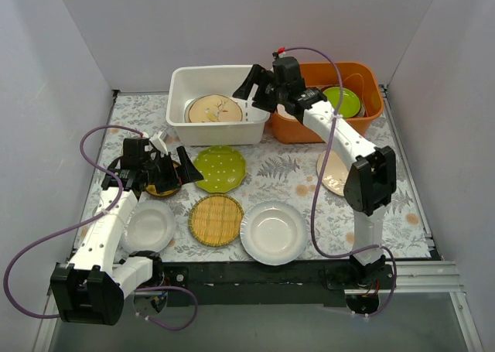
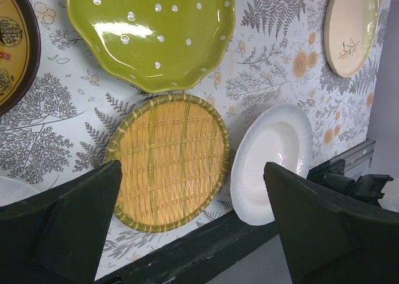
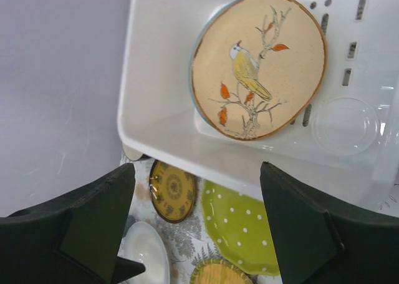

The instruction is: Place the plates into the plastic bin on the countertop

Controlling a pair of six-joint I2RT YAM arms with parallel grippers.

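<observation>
A cream plate with a bird picture (image 3: pixel 252 65) lies inside the white plastic bin (image 1: pixel 255 132), leaning against its wall in the right wrist view. My right gripper (image 1: pixel 249 90) is over the bin's right side, fingers apart, nothing between them. My left gripper (image 1: pixel 188 166) hangs open above the countertop, near the green dotted plate (image 1: pixel 221 169) and a dark-rimmed plate (image 1: pixel 163 189) partly beneath it. Also on the counter are a woven plate (image 2: pixel 171 162), a white plate (image 1: pixel 273 233), a pale plate (image 1: pixel 148 227) and a cream plate (image 1: pixel 333 172) half covered by the right arm.
An orange bin (image 1: pixel 374 97) stands right of the white one, holding a green plate (image 1: pixel 342 101) and other dishes, partly hidden by the right arm. Grey walls close in both sides. Purple cables loop from both arms. Patterned countertop (image 1: pixel 294 158) is bare at centre.
</observation>
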